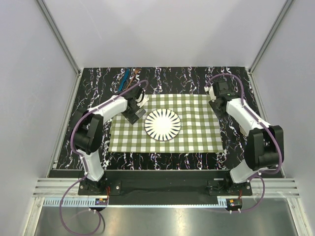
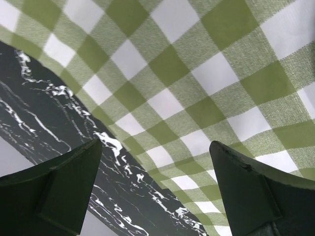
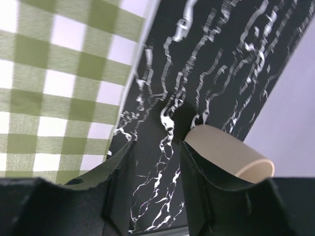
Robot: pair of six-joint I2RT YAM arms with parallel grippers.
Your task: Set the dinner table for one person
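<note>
A white plate with a black striped rim (image 1: pixel 162 124) lies near the middle of the green-and-white checked placemat (image 1: pixel 197 140). Just left of the plate, my left gripper (image 1: pixel 136 116) hangs open over the cloth; its wrist view has only cloth and table between the fingers. My right gripper (image 1: pixel 217 106) is at the placemat's right edge, open and empty. A beige cup (image 3: pixel 224 151) stands upright ahead and to the right of the right fingers (image 3: pixel 118 182); from above, the right arm covers most of it.
A blue utensil (image 1: pixel 123 79) and a brown one (image 1: pixel 133 78) lie at the back left, partly behind the left arm. The black marbled table (image 1: pixel 172 81) is clear at the back middle. Pale walls enclose the sides and back.
</note>
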